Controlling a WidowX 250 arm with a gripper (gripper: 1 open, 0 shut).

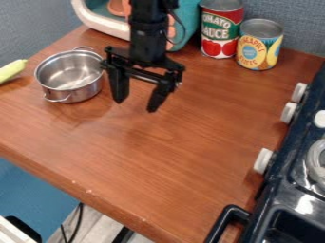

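My black gripper (136, 95) hangs over the upper middle of the wooden table, open, its two fingers well apart with nothing between them. It is just right of a small steel pot (68, 84) with handles, which stands on the table at the left.
A tomato sauce can (219, 38) and a yellow-labelled can (259, 50) stand at the back right. A teal-and-white toy microwave (99, 17) sits behind the arm, a yellow object (10, 70) at the left edge. A black stove (286, 204) lines the right. The table's middle (165, 161) is clear.
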